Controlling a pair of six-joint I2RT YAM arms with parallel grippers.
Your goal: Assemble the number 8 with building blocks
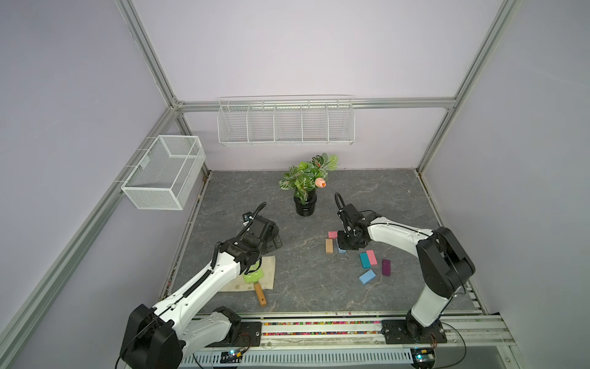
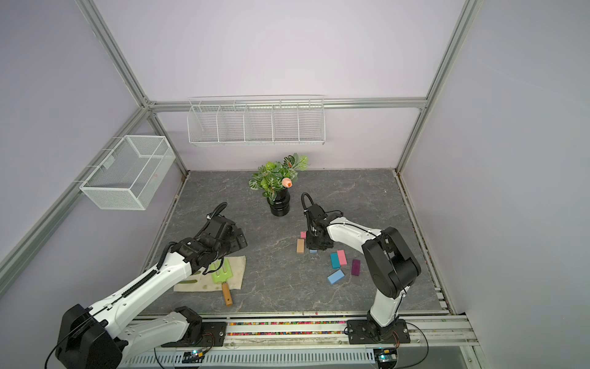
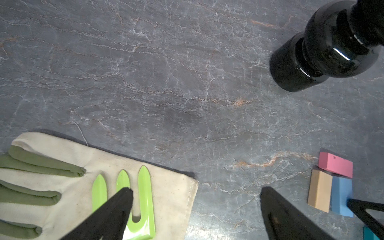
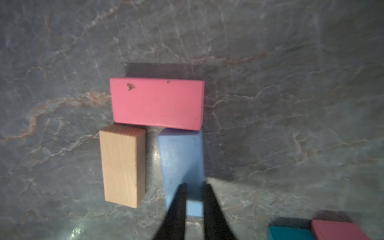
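A pink block (image 4: 157, 102) lies crosswise above two upright-lying blocks, a wooden one (image 4: 122, 164) and a light blue one (image 4: 180, 156). My right gripper is low over the blue block's near part, its blurred fingertips fairly close together; whether it grips is unclear. To the right lie teal (image 1: 364, 260), pink (image 1: 371, 257), purple (image 1: 386, 267) and blue (image 1: 367, 276) blocks. My left gripper hangs over the cloth's edge at the left, fingers wide apart, empty.
A black plant pot (image 1: 305, 204) stands at the back centre. A beige cloth (image 3: 172, 188) with a green tool lies at front left. Wire baskets hang on the back and left walls. The table's back right is clear.
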